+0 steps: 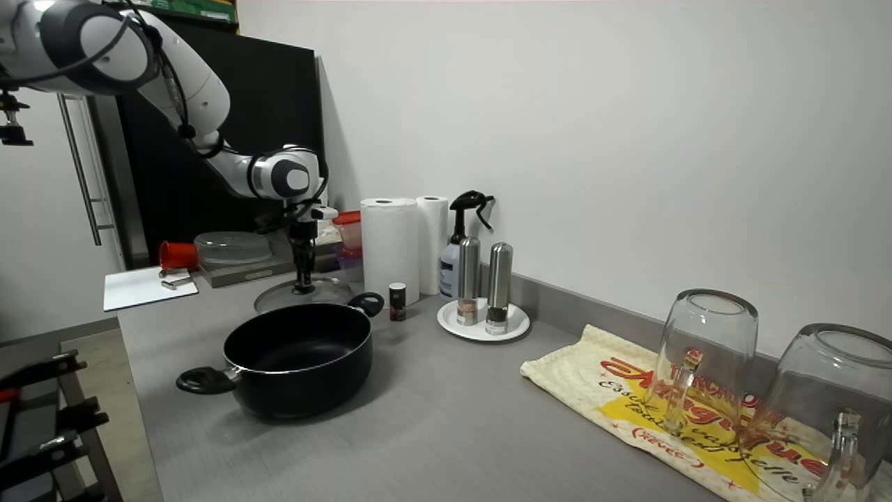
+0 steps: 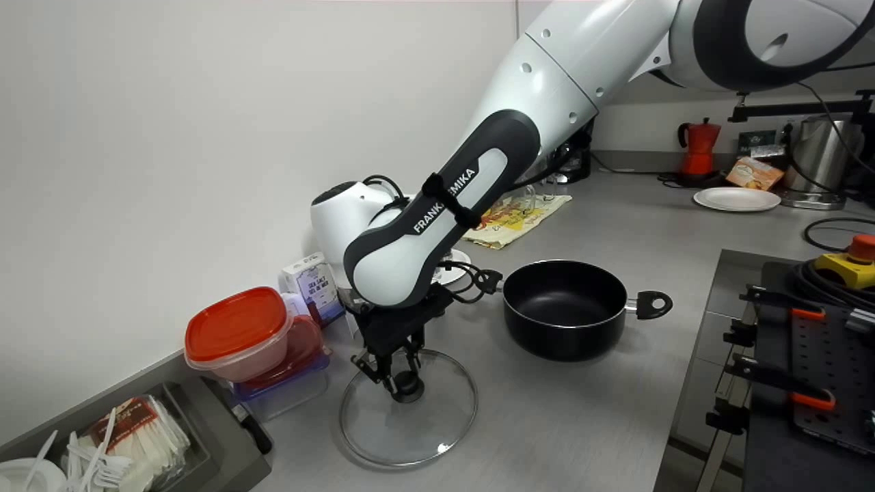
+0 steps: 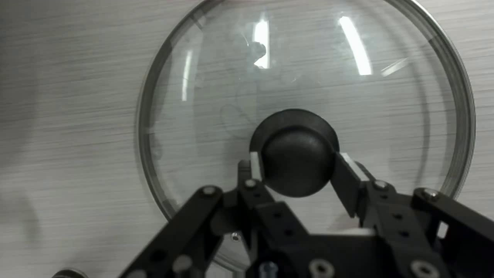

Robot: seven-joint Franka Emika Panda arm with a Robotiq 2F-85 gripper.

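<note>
A clear glass lid [image 2: 418,426] with a metal rim and a black knob [image 3: 297,162] is over the grey counter, to the left of the pot in exterior view 2. My gripper is shut on that knob, one finger on each side of it. Whether the lid's rim still touches the counter I cannot tell. A black two-handled pot [image 1: 293,389] stands open and empty, nearer the camera than my gripper [image 1: 302,287] in exterior view 1.
Close to the lid are a small spice jar [image 1: 397,302], paper towel rolls [image 1: 389,251] and stacked plastic containers [image 2: 238,336]. A grey tray [image 2: 234,467] with cutlery lies beside them. Two mills on a white plate [image 1: 483,333] stand by the wall. Counter in front of the pot is clear.
</note>
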